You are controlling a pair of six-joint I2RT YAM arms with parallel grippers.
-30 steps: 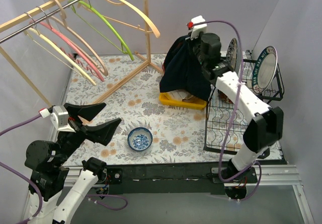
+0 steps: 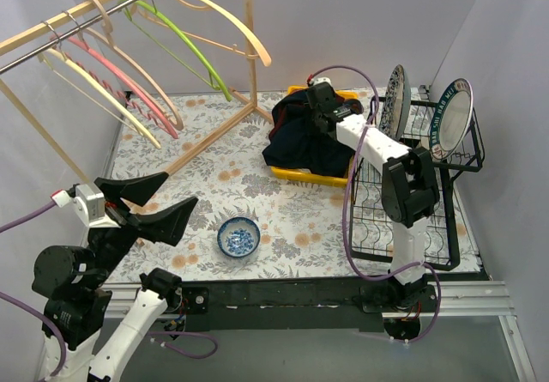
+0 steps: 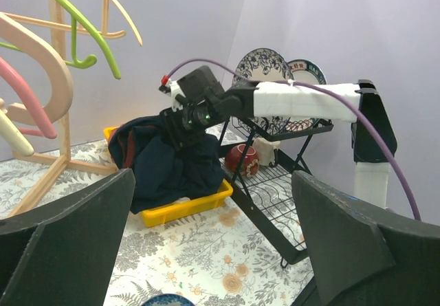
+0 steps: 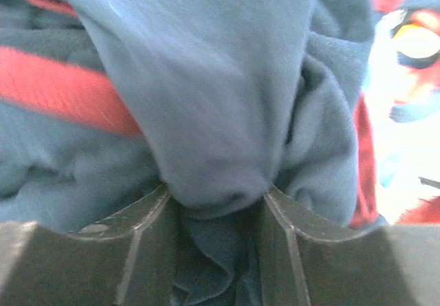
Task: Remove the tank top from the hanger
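Note:
The dark navy tank top (image 2: 300, 142), with red trim, lies bunched in the yellow basket (image 2: 310, 177) at the back. My right gripper points down into it. In the right wrist view its fingers (image 4: 148, 247) stand apart, with a fold of the navy cloth between them; whether they press on it is not clear. Empty hangers, among them a green hanger (image 2: 184, 40) and a pink hanger (image 2: 129, 77), hang from the rail (image 2: 103, 17) at left. My left gripper (image 2: 178, 189) is open over the front left, holding nothing.
A blue-patterned bowl (image 2: 238, 237) stands at the front middle of the table. To the right, a black dish rack (image 2: 403, 253) holds upright plates (image 2: 452, 118). The rail stand's wooden foot (image 2: 206, 140) runs along the left. Flowered table surface lies clear in front of the basket.
My right gripper has come down toward the basket with the tank top, which was raised and draped and is now bunched in it. The left arm has shifted slightly left.

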